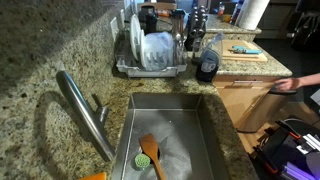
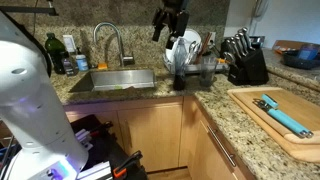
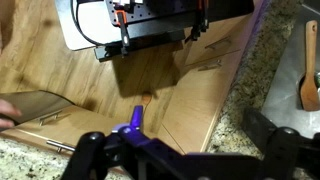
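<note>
In exterior view 2 my gripper (image 2: 182,39) hangs high over the counter, its fingers spread apart with nothing visible between them. In the wrist view, the gripper shows dark fingers along the bottom, wide apart, above the floor and cabinet fronts. A steel sink (image 1: 205,145) holds a wooden spoon (image 1: 151,150) and a green round scrubber (image 1: 149,146). At the wrist view's right edge the wooden spoon (image 3: 309,70) shows again, well away from the fingers.
A dish rack (image 1: 150,72) stands behind the sink beside a dark clear pitcher (image 1: 208,62). The faucet (image 1: 88,115) rises at the left. Near a knife block (image 2: 246,62) lies a cutting board (image 2: 270,112) with a blue-handled tool (image 2: 283,117). A person's hand (image 3: 8,112) is near a drawer (image 3: 40,112).
</note>
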